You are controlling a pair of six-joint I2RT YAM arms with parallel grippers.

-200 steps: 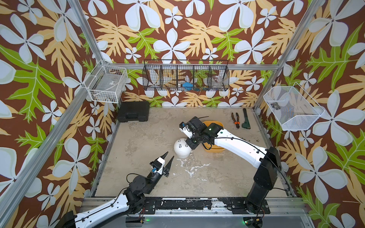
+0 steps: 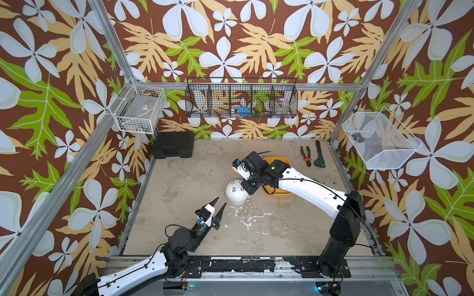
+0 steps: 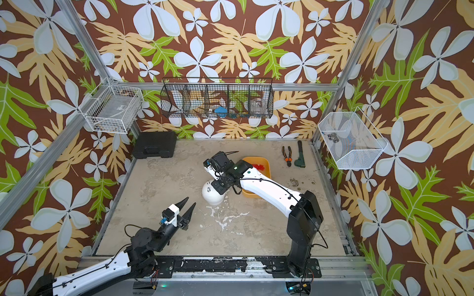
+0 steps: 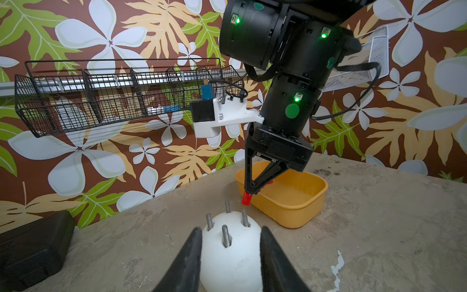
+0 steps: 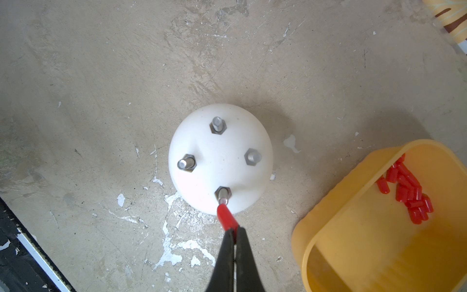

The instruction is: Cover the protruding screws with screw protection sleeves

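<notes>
A white dome (image 5: 221,153) rests on the table with several bare metal screws (image 4: 226,236) sticking up from it. My right gripper is shut on a red sleeve (image 5: 226,218), gripped by its end. The left wrist view shows that sleeve (image 4: 246,198) just above one screw (image 4: 244,217), with a small gap below it. Low at the front left, my left gripper (image 2: 220,201) points toward the dome with its fingers apart and empty. From the top views, the right gripper's fingers and sleeve are hidden by its arm.
More red sleeves (image 5: 408,189) lie inside the yellow bin (image 5: 335,209), right beside the dome. A black case (image 2: 172,144) sits at the back left; pliers (image 2: 306,156) and a green-handled tool (image 2: 319,154) lie back right. Table around the left gripper is clear.
Over the last second my right arm has shifted only very slightly around the dome. The left arm and the dome look unmoved.
</notes>
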